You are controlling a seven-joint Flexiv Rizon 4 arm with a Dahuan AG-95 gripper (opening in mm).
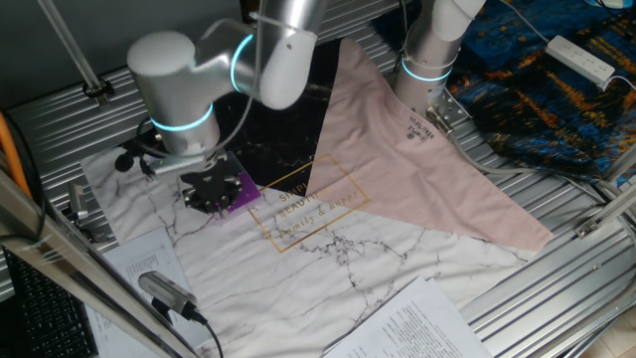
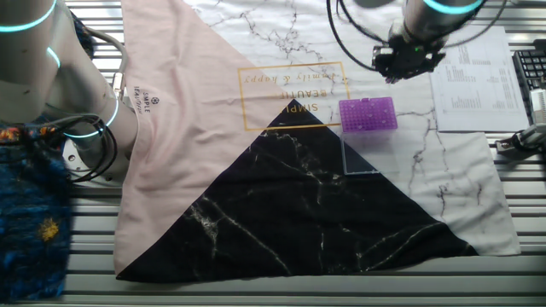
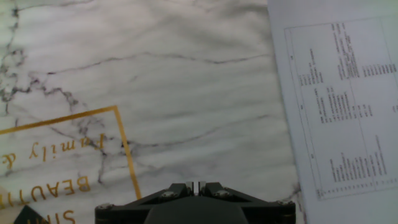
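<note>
A purple rack (image 2: 368, 114) with a grid of small holes lies on the marble-print cloth. A clear plastic piece (image 2: 365, 159) sits against it, reaching onto the black part of the cloth. My gripper (image 2: 409, 61) hangs above the white marble area, apart from the rack in exterior view 2. From exterior view 1, the gripper (image 1: 211, 194) covers part of the purple rack (image 1: 243, 193). At the bottom of the wrist view the gripper's fingertips (image 3: 189, 188) come together, with nothing visible held between them. Neither rack nor clear piece shows there.
Printed sheets (image 2: 471, 81) lie beside the gripper, near a black keyboard (image 2: 533, 70). More paper (image 1: 412, 323) rests at the cloth's front edge. A metal post (image 1: 75, 239) stands at the left. The pink cloth area (image 2: 175, 111) is bare.
</note>
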